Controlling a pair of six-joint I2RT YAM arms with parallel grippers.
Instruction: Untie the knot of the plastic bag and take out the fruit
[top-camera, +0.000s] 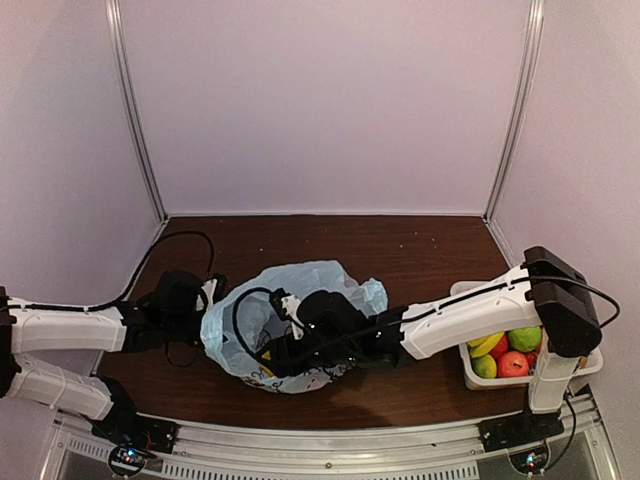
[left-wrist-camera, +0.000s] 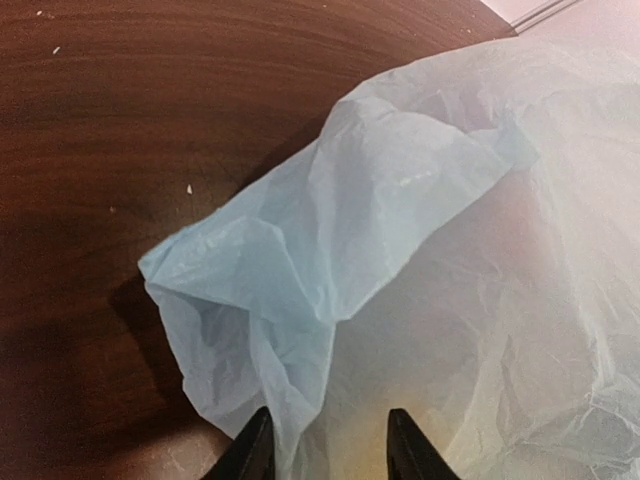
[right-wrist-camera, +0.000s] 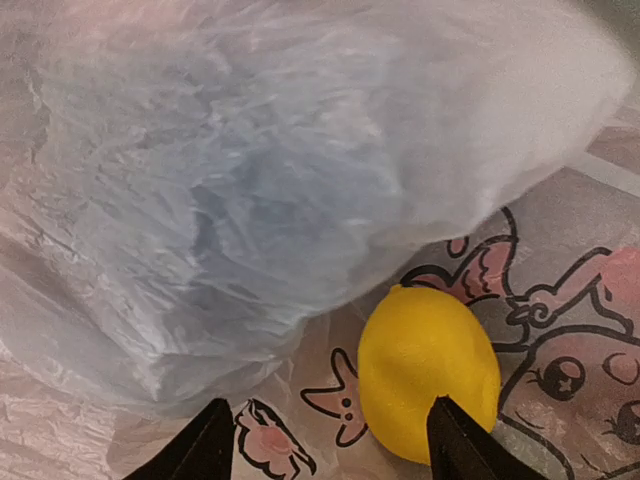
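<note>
The light blue plastic bag (top-camera: 310, 275) lies spread open mid-table, its rim lifted toward my left arm. Inside it is a yellow fruit like a lemon (right-wrist-camera: 425, 375), resting on the bag's printed film; the top view shows only a bit of it, under the right hand. My right gripper reaches into the bag with parted fingers, the one on the right of its wrist view overlapping the fruit's lower edge. My left gripper is at the bag's left rim, part open; a fold of film hangs beside its left finger (left-wrist-camera: 255, 445).
A white basket (top-camera: 470, 370) holding several fruits stands at the right, partly behind the right arm. The table (top-camera: 430, 240) behind the bag is clear. In the right wrist view, a large fold of film hangs over the upper left.
</note>
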